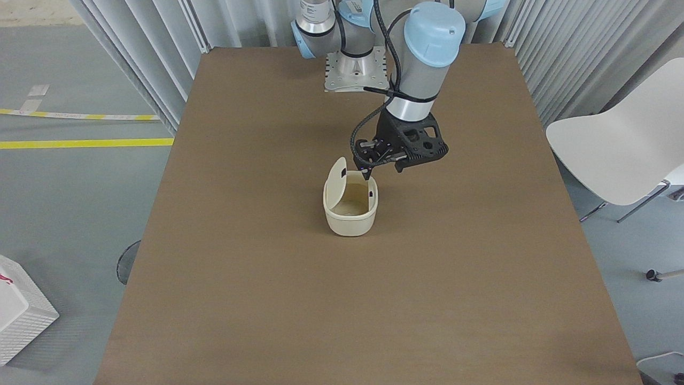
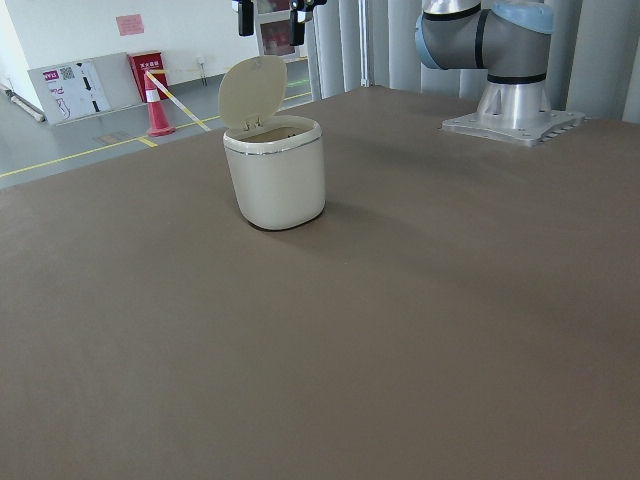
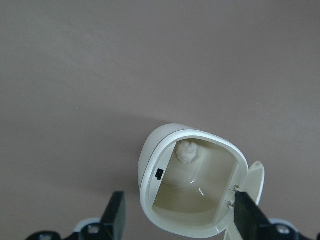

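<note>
A cream bin (image 1: 349, 221) stands on the brown table with its lid (image 2: 250, 90) raised. Inside it, a white crumpled wad (image 3: 186, 151) lies on the bottom, seen from above in the wrist view. My gripper is open above the bin, its two black fingers far apart with nothing between them. In the left view its fingertips show just over the lid, at the top edge.
The table (image 1: 359, 301) is otherwise bare, with free room all round the bin. The arm's metal base plate (image 2: 510, 130) sits at the back, and a white chair (image 1: 615, 147) stands beyond the right edge.
</note>
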